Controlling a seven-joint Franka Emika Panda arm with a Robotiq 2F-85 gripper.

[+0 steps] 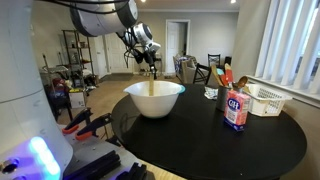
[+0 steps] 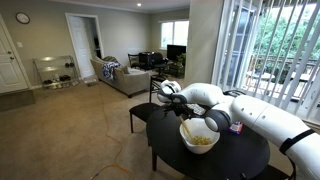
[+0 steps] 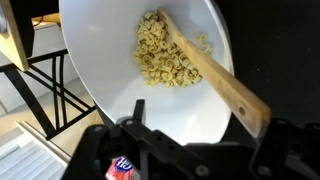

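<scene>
A white bowl (image 1: 160, 103) rests on the black round table and holds small, pale, curled pieces (image 3: 165, 55). A wooden stick-like utensil (image 3: 210, 70) stands in it, one end among the pieces and the other rising toward my gripper. In exterior view 1 its upright handle (image 1: 151, 88) shows above the rim. My gripper is open over the bowl; in the wrist view the handle's upper end lies near the right-hand finger, and whether they touch cannot be told.
A red and blue container (image 1: 236, 109) stands right of the bowl, near a holder with colourful utensils (image 1: 224, 90) and a white basket (image 1: 265, 100). The table's (image 1: 200, 150) near right part is bare. A dark chair (image 2: 143, 113) stands by the table.
</scene>
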